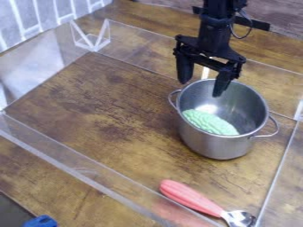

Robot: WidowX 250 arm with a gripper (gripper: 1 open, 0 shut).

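My black gripper (204, 69) hangs open over the back rim of a steel pot (225, 142), its two fingers apart and pointing down. Inside the pot lies a pale green, ridged oblong object (208, 126). Whether the fingertips touch the pot cannot be told from this view.
A spoon with a red handle (192, 198) lies at the front right. A blue object (38, 222) shows at the bottom left corner. Clear plastic edges run along the left and right. The middle and left of the wooden table (89, 106) are bare.
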